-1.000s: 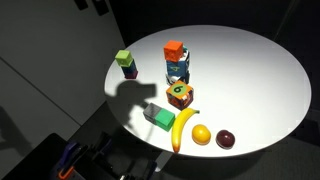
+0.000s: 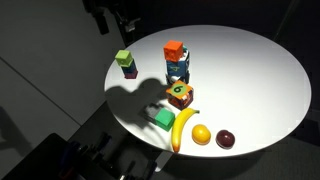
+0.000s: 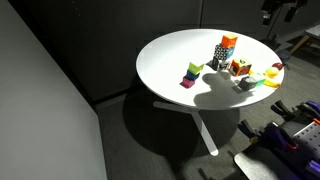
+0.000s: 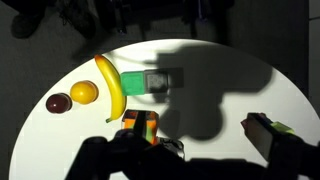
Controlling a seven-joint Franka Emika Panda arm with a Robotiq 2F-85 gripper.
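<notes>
My gripper is open, its dark fingers spread wide above the round table with nothing between them. At the top left of exterior view 1 the gripper (image 2: 117,21) appears as dark shapes, high above the table. A tower with an orange block (image 2: 173,49) on top stands near the table's middle, with a patterned cube (image 2: 180,95) in front of it. Off to one side is a smaller stack with a lime-green block (image 2: 124,57) on top. A green block (image 4: 132,82) touches a dark grey block (image 4: 157,81). In the wrist view the fingers partly cover both stacks.
A banana (image 2: 181,130), an orange (image 2: 201,134) and a dark red round fruit (image 2: 225,139) lie near the table's edge. The white table (image 2: 250,75) is bare across its far and right parts. Dark floor surrounds it.
In exterior view 1 the gripper has come lower and to the right at the top left. Its shadow has shifted over the grey block, which now looks much darker. The objects stay in place.
</notes>
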